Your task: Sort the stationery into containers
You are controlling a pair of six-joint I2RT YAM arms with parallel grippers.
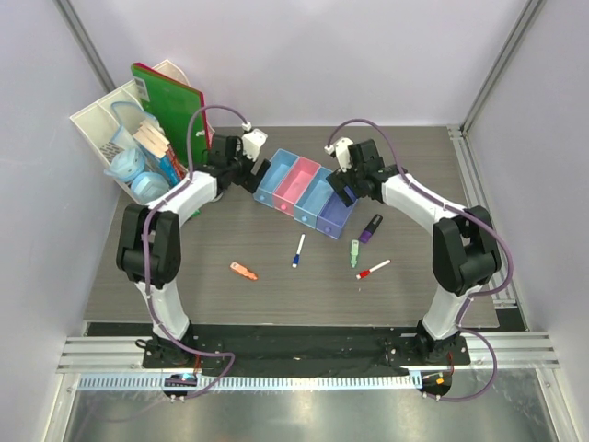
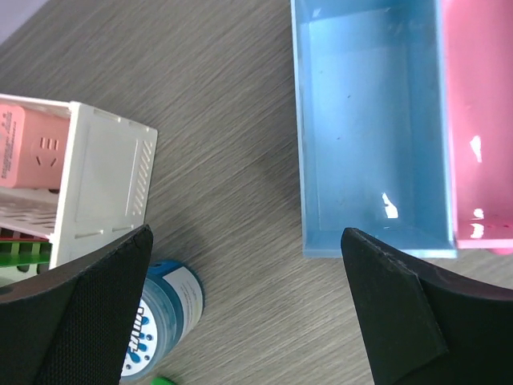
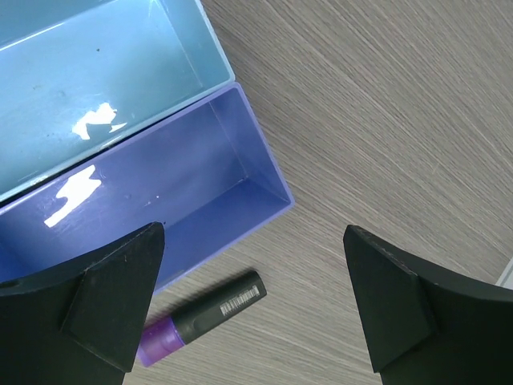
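A row of four bins stands mid-table: light blue (image 2: 373, 120), pink (image 2: 477, 104), blue (image 3: 88, 72), darker blue (image 3: 184, 168). My left gripper (image 1: 254, 175) is open beside the light blue bin; my right gripper (image 1: 340, 188) is open over the right-hand bins. In front lie an orange highlighter (image 1: 243, 271), a blue-capped marker (image 1: 299, 250), a green highlighter (image 1: 354, 253), a red-capped marker (image 1: 374, 268) and a black-purple item (image 3: 216, 306).
At back left a white organizer (image 1: 92, 122) holds a green folder (image 1: 170, 110) and supplies, with a round blue-labelled container (image 2: 176, 305) nearby. The table's front edge and right back are largely clear.
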